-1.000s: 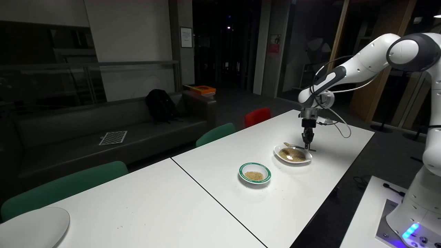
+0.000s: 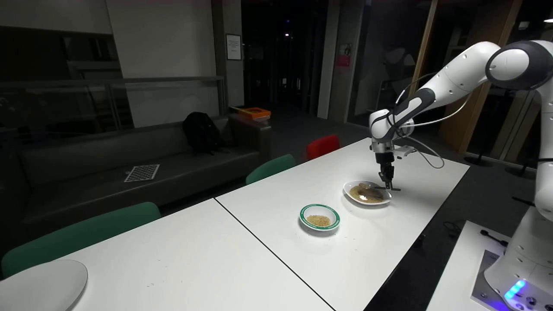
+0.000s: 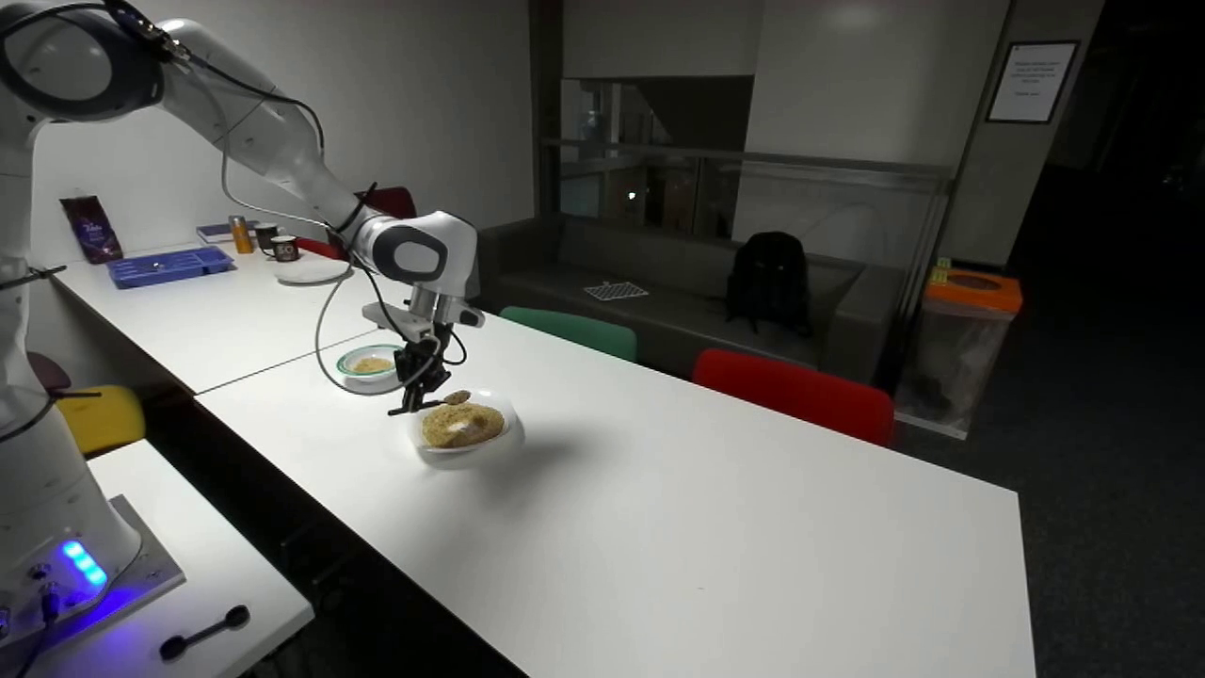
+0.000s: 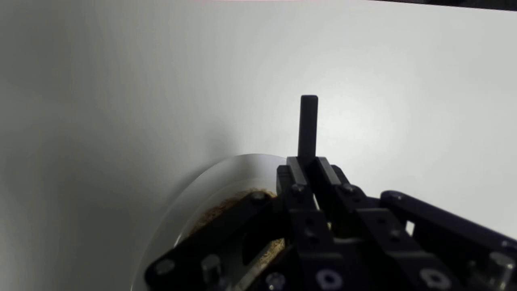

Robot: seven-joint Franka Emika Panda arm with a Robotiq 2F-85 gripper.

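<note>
A dark spoon with a long handle point(image 4: 308, 126) is held in my gripper, which is shut on that handle. The spoon's head point(image 3: 457, 397) carries grain-coloured matter and appears over the white oval bowl point(image 3: 508, 420). Brownish grain point(image 3: 460, 426) covers the bowl's inside. In exterior view 1 my gripper point(image 2: 387, 183) is just above the right rim of this bowl point(image 2: 371, 204), pointing down. The wrist view hides the spoon's head behind the fingers. A smaller green-rimmed bowl point(image 2: 319, 228) with some grain in it stands apart, nearer that camera.
The white table point(image 3: 723, 531) is bare on the far side of the oval bowl. At the other end are a white plate point(image 3: 305, 269), a blue tray point(image 3: 169, 266) and mugs. Green and red chairs point(image 3: 791, 394) line the far edge.
My wrist has tilted and shifted slightly left in exterior view 1. The spoon has swung from the bowl's far rim to over the grain, still in the gripper.
</note>
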